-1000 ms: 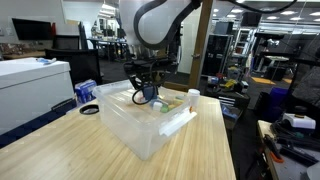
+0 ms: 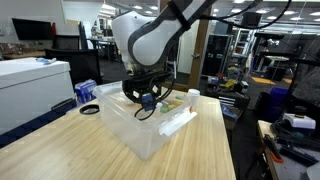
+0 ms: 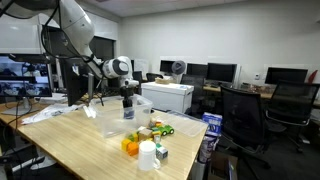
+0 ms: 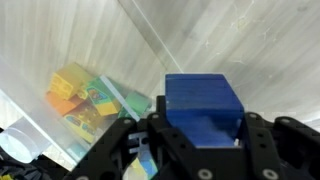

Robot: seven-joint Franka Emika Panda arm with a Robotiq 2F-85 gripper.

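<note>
A blue, square-edged object (image 4: 203,95) sits between the fingers of my gripper, which is shut on it in the wrist view. In exterior view 1, my gripper (image 2: 148,94) points down over a clear plastic bin (image 2: 150,135), with the blue object (image 2: 149,102) at or just below the rim. Exterior view 2 also shows the gripper (image 3: 127,92) at the bin (image 3: 112,121). Whether the object touches the bin floor cannot be told.
Beyond the bin wall stand several colourful blocks (image 4: 95,95) and a white cup (image 3: 147,155). A black ring (image 2: 90,109) lies on the table to the left of the bin. The table's front left is clear in exterior view 1.
My gripper and the blue object have come down a little toward the bin and shifted slightly left in exterior view 1. The bin has not visibly moved.
</note>
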